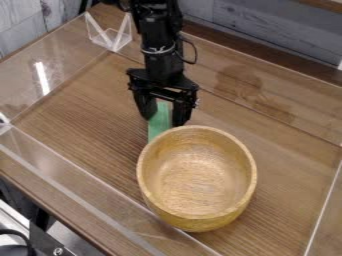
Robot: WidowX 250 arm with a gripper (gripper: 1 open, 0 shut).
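Observation:
The black gripper [163, 96] hangs from the top centre over a green object [160, 118], its two fingers apart on either side of that object's upper part; whether they touch it I cannot tell. The green object stands just behind a large tan oval bowl [197, 182], partly hidden by the gripper. The bowl is empty and lies in the lower middle of the wooden surface.
The wooden surface [67, 110] is clear to the left and right. A wall or ledge runs along the top right. A clear plastic item [107, 25] is at the top left edge.

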